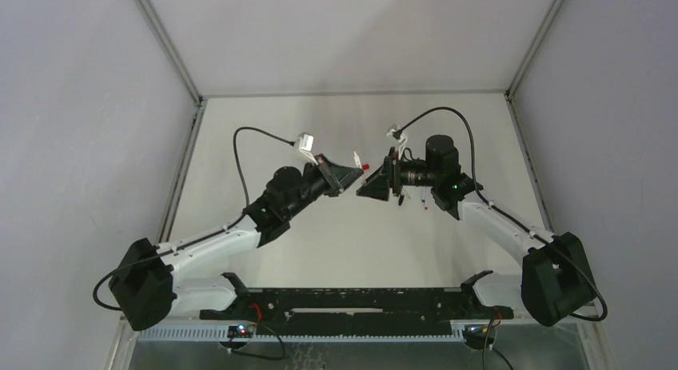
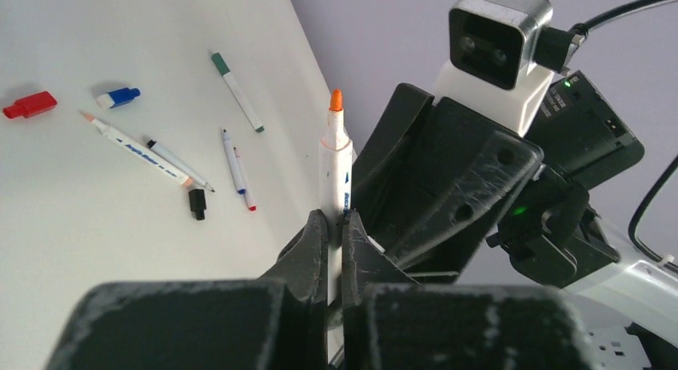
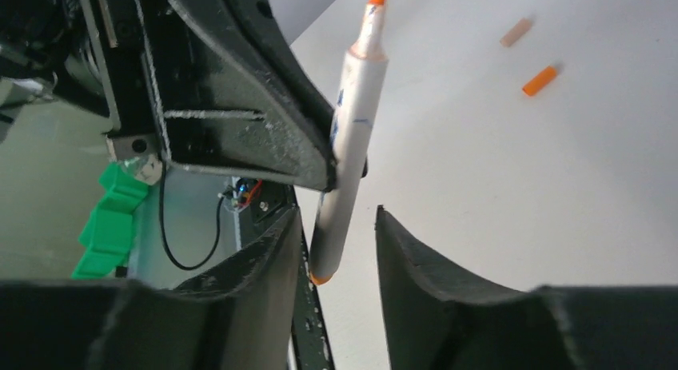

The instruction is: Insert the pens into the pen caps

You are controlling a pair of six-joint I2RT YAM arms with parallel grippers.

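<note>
An orange-tipped white pen stands upright in my left gripper, shut on its body. In the right wrist view the pen passes between the fingers of my right gripper, which is open around its lower end. The top view shows both grippers meeting near the table's middle. An orange cap and a pale peach cap lie on the table.
In the left wrist view lie a red cap, a blue cap, a black cap, a green pen and several other pens. The table front is clear.
</note>
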